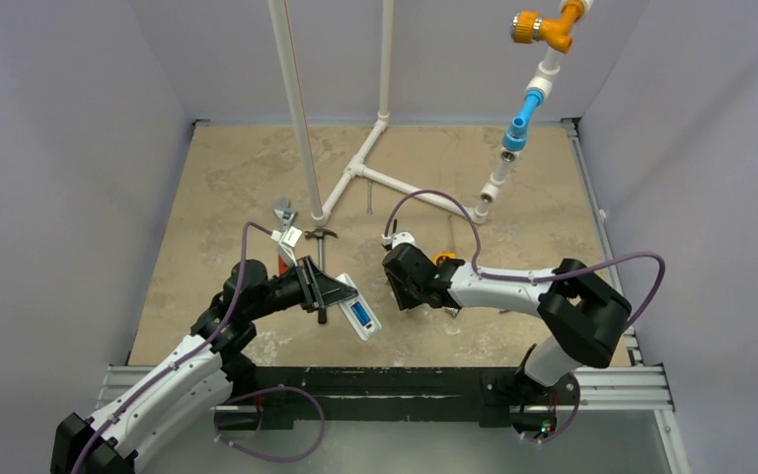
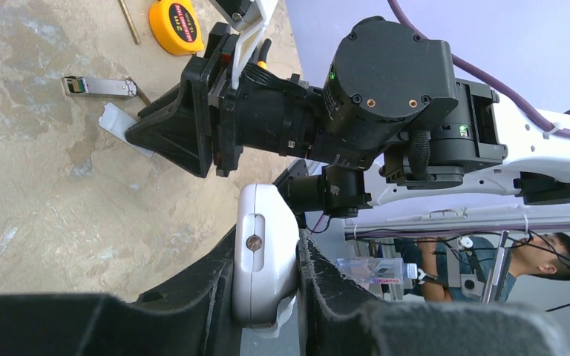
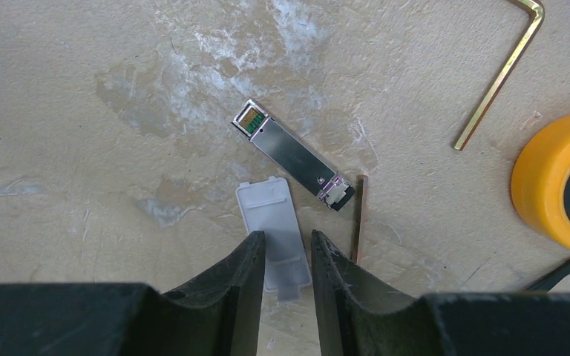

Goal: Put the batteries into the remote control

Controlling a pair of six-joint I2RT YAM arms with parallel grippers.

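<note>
My left gripper [image 1: 341,293] is shut on the white remote control [image 1: 371,330]. From above, its battery compartment shows blue batteries [image 1: 360,312] inside; how many cannot be made out. The left wrist view has the remote's rounded white end [image 2: 269,274] clamped between both fingers. In the right wrist view, the pale battery cover [image 3: 273,211] lies flat on the floor with its inner face and small tab showing. Over it, my right gripper points down, open, its fingers standing to either side of the cover. Whether they touch it I cannot tell.
Beside the cover lie a metal module [image 3: 294,153] and a thin brown rod [image 3: 359,215]. A yellow tape measure [image 3: 557,185] and a hex key [image 3: 499,78] are farther right. A hammer [image 1: 322,259] is near the left gripper. White pipes [image 1: 358,170] stand at the back.
</note>
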